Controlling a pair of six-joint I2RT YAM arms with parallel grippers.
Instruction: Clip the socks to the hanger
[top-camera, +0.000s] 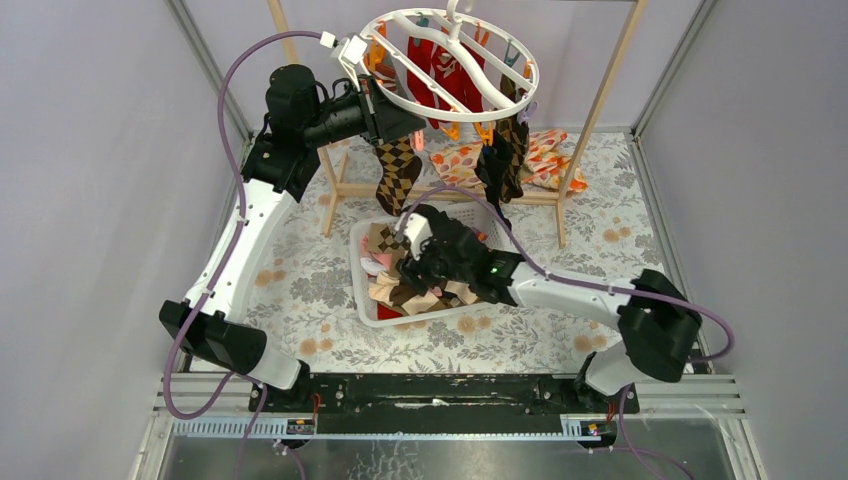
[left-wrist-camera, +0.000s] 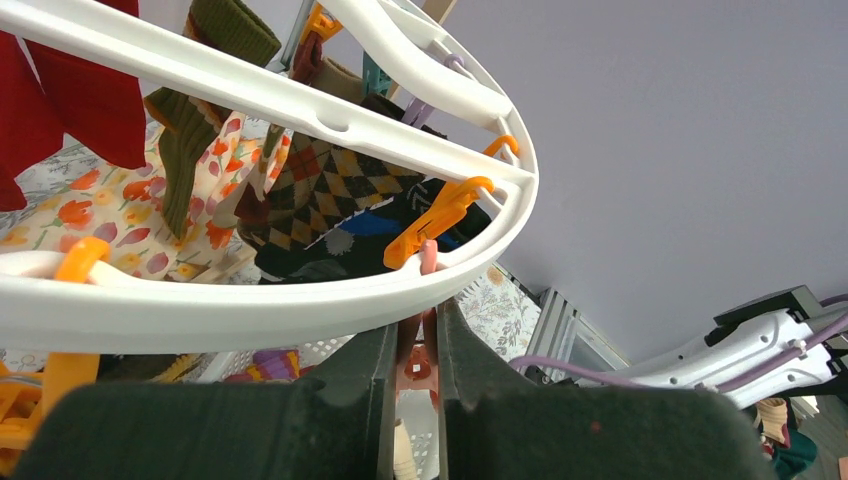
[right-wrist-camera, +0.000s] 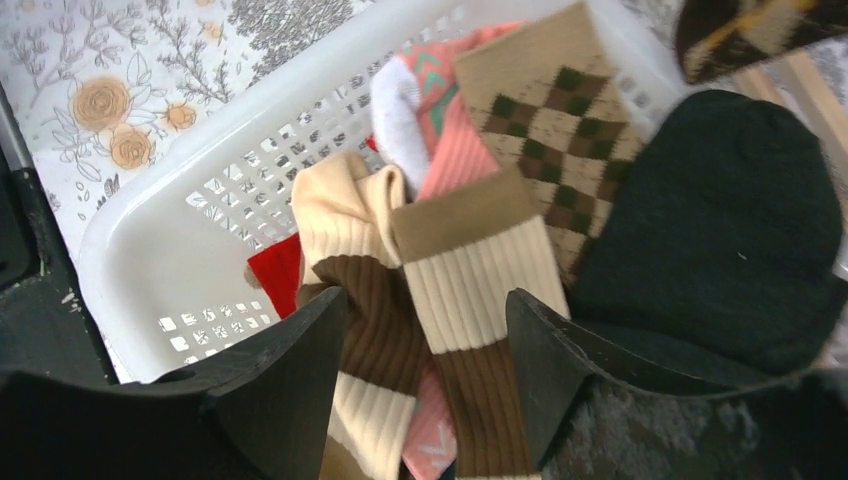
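My left gripper is shut on a pink clip (left-wrist-camera: 428, 258) under the white round hanger (top-camera: 480, 110). Orange and other clips hang around the ring, with red socks (top-camera: 450, 70) and argyle socks (top-camera: 398, 170) on it. My right gripper is part open, low over the white basket (right-wrist-camera: 160, 260) of loose socks: a cream-and-brown sock (right-wrist-camera: 480, 280), a checkered sock (right-wrist-camera: 550, 120), a pink sock (right-wrist-camera: 450, 140) and a black sock (right-wrist-camera: 700, 230). Nothing clearly sits between its fingers.
A wooden stand (top-camera: 603, 85) frames the hanger. Orange flowered fabric (top-camera: 550, 160) lies behind the basket. Walls enclose both sides; patterned floor (top-camera: 610, 230) is clear right of the basket.
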